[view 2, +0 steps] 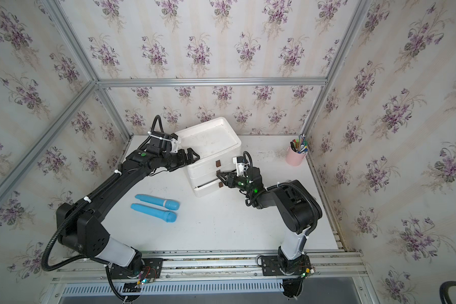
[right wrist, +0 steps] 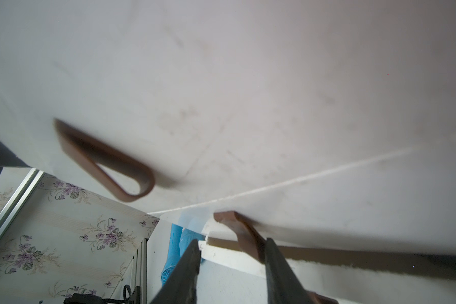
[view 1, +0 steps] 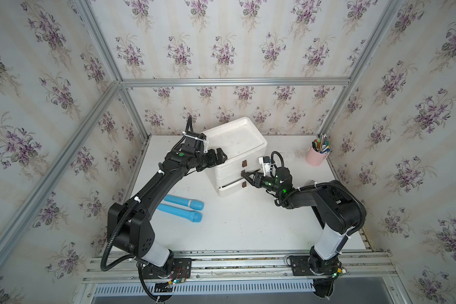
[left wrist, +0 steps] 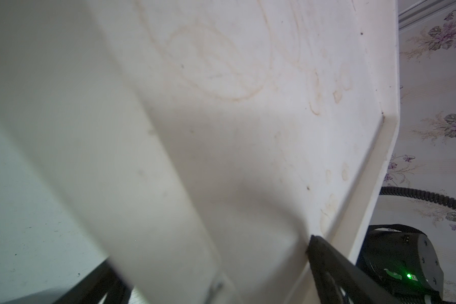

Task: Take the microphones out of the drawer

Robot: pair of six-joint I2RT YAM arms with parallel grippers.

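A white drawer unit (view 1: 219,174) stands at mid-table, its lowest drawer (view 1: 231,189) slightly ajar; the inside cannot be seen. Brown loop handles sit on its front. My left gripper is open, its fingers on either side of the unit's top rim (left wrist: 152,202). At the front, my right gripper is part open around a brown handle (right wrist: 244,235), which appears between its fingertips, nearer the right one. Whether they touch it I cannot tell. Two blue microphones (view 1: 185,202) lie on the table to the left.
A pink cup (view 1: 316,156) of pens stands at the back right. Another brown handle (right wrist: 106,162) sits higher on the unit's front. The front middle of the table is clear. A dark object lies partly hidden beneath the right arm.
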